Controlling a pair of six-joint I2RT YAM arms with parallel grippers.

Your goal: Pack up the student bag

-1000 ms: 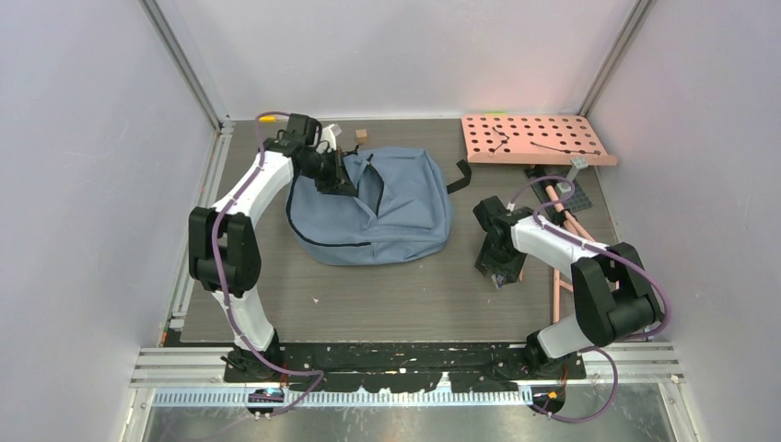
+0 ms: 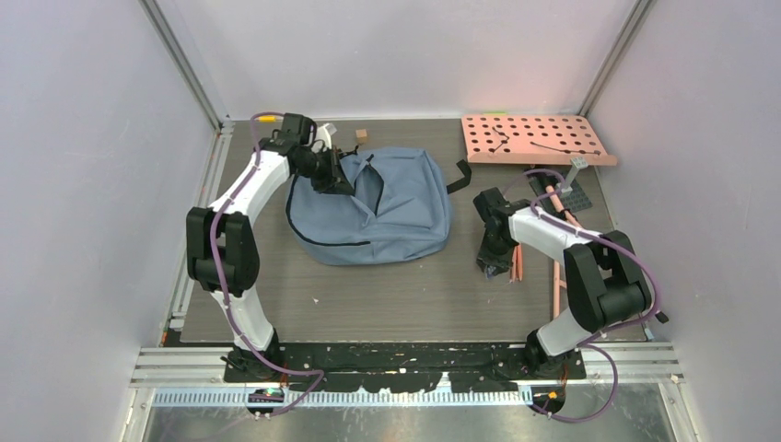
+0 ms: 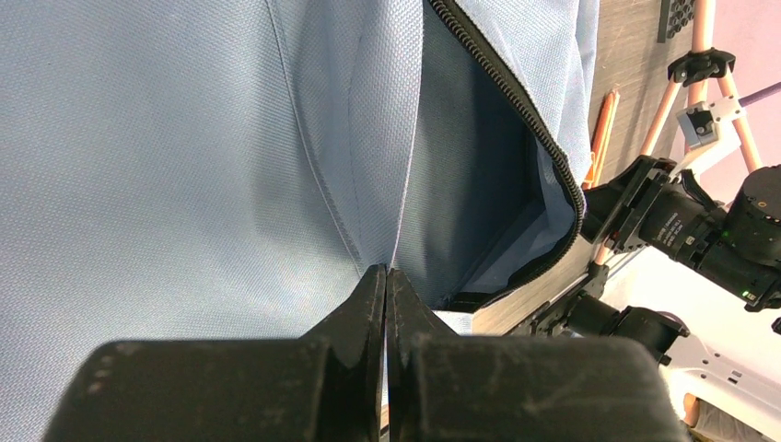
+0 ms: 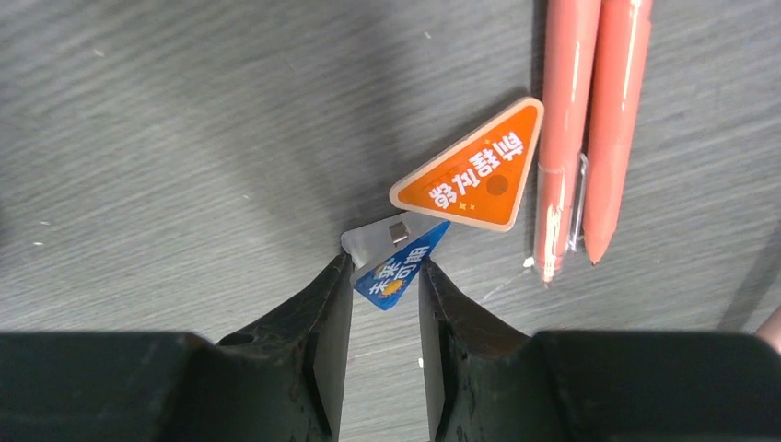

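A blue-grey bag (image 2: 405,212) lies with a zipped opening spread; my left gripper is shut at the fold of fabric by that opening. Low over the table at the right, my right gripper is part open, its fingertips either side of a small blue triangular piece with a grey part (image 4: 394,276). Whether they grip it I cannot tell. An orange triangular piece (image 4: 472,179) lies just beyond, touching or very near it, beside two salmon pens (image 4: 615,118).
A pink perforated board (image 2: 539,138) stands at the back right, with a frame of pink rods below it. A small tan block (image 2: 361,135) lies behind the bag. The front middle of the table is clear.
The right arm and gripper have shifted slightly toward the back of the table. The left arm and the bag have not visibly changed.
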